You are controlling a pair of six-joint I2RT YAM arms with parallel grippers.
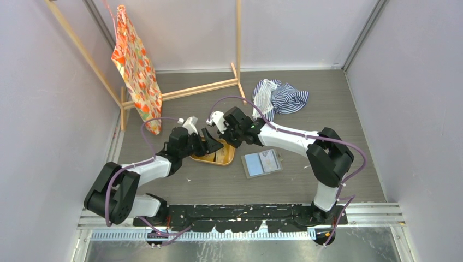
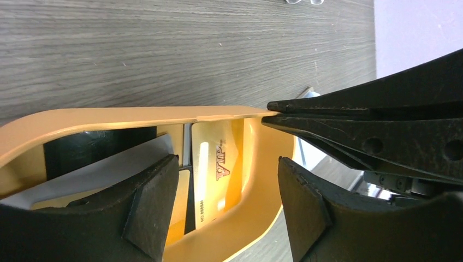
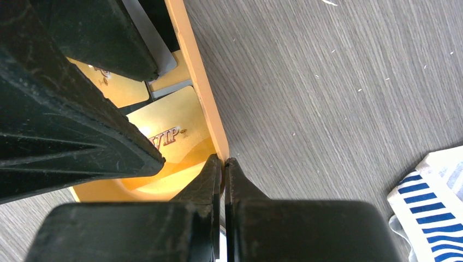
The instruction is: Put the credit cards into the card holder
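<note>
An orange tray (image 1: pixel 221 162) holding gold VIP cards (image 2: pixel 215 158) and grey pieces lies between the arms. My right gripper is shut on the tray's rim (image 3: pixel 202 82). My left gripper is over the tray with its fingers apart, nothing visible held between them; in the left wrist view the other arm's black fingers reach to the rim from the right. A clear card holder (image 1: pixel 262 162) with light blue pockets lies to the right of the tray in the top view.
A striped cloth (image 1: pixel 286 99) lies at the back right. A wooden rack (image 1: pixel 199 89) with a floral cloth (image 1: pixel 136 71) hanging on it stands at the back left. Bare table surrounds the card holder to the right and front.
</note>
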